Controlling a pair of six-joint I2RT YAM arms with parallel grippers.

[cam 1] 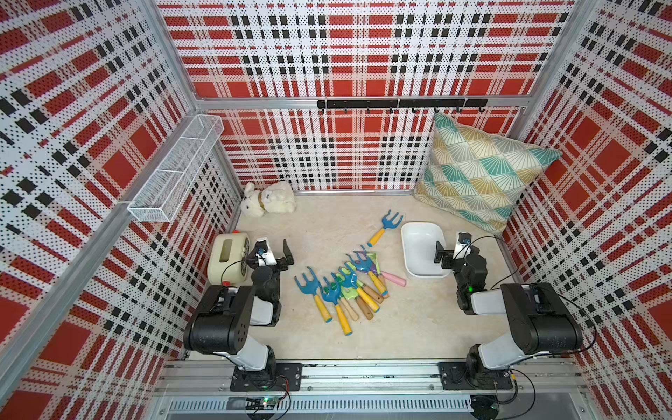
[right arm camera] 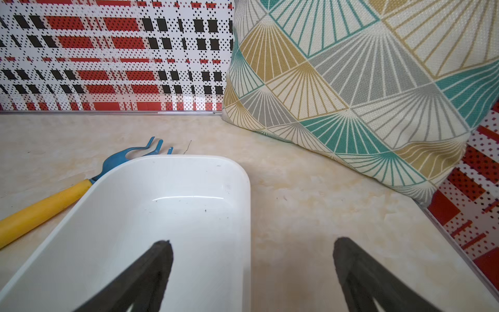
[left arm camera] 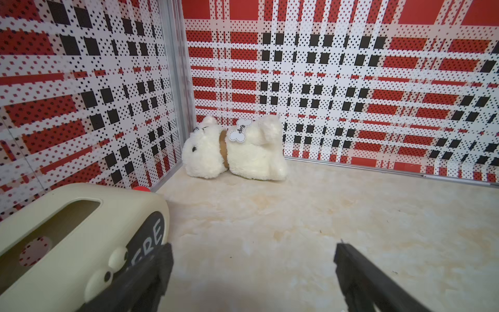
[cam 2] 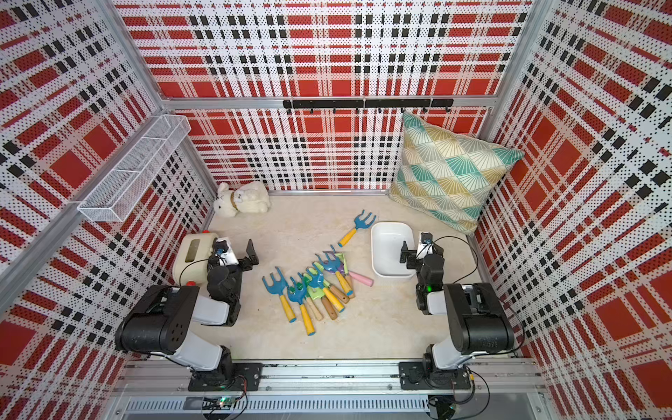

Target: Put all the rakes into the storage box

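Note:
Several small rakes and garden tools with blue or green heads lie in a heap mid-table, among them a blue rake with a yellow handle (cam 1: 308, 283) at its left edge. One blue rake (cam 1: 386, 226) lies apart, behind the heap and left of the white storage box (cam 1: 424, 269); its yellow handle (right arm camera: 46, 209) shows in the right wrist view. The box is empty. My right gripper is open over the box's right side, nothing between its fingers. My left gripper is open too and empty, beside the cream case at the left.
The cream case (cam 1: 225, 259) stands close left of my left gripper. A white plush toy (cam 1: 269, 198) lies in the back left corner, and a patterned cushion (cam 1: 483, 175) leans at the back right. Bare tabletop (cam 1: 329, 224) lies behind the heap.

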